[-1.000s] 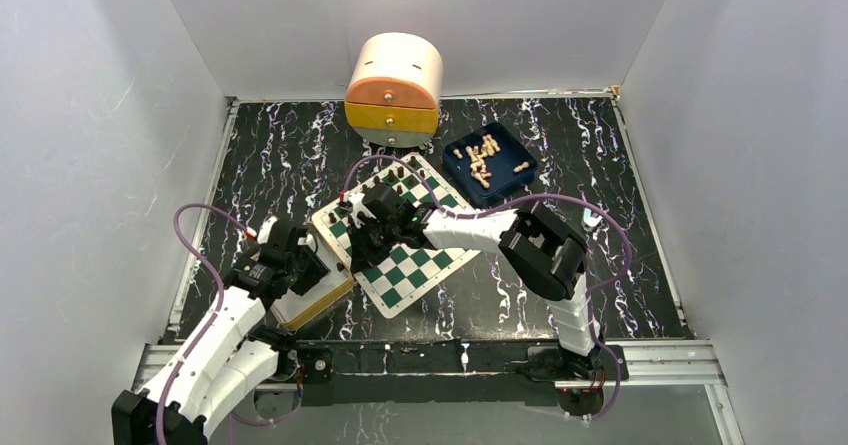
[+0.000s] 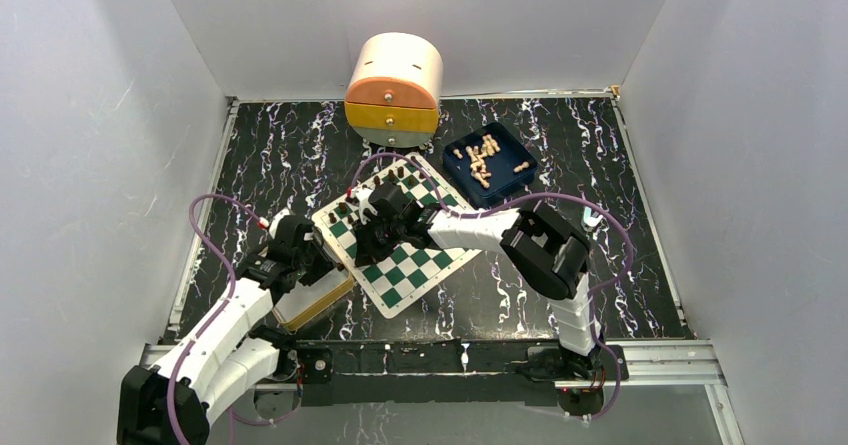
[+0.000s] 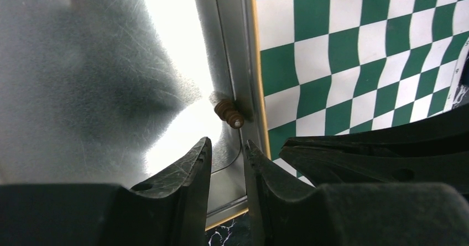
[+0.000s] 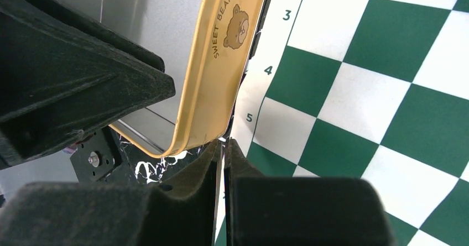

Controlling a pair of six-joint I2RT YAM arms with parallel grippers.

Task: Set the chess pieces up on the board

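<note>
The green and white chessboard (image 2: 410, 283) has dark pieces along its far-left part. A yellow-rimmed metal tray (image 2: 330, 295) lies beside it; one brown piece (image 3: 232, 116) lies on its side against the tray's inner wall. My left gripper is over the tray, just short of that piece, fingers part open with nothing between them. My right gripper is over the board's left edge by the tray; its fingers are together, and I cannot see anything between them.
A navy tray (image 2: 510, 155) of light pieces sits behind the board at right. A drawer box (image 2: 393, 85) stands at the back. The table is clear at front right.
My left arm has shifted slightly toward the back right and down. My right gripper has moved very slightly. The board's pieces look unchanged.
</note>
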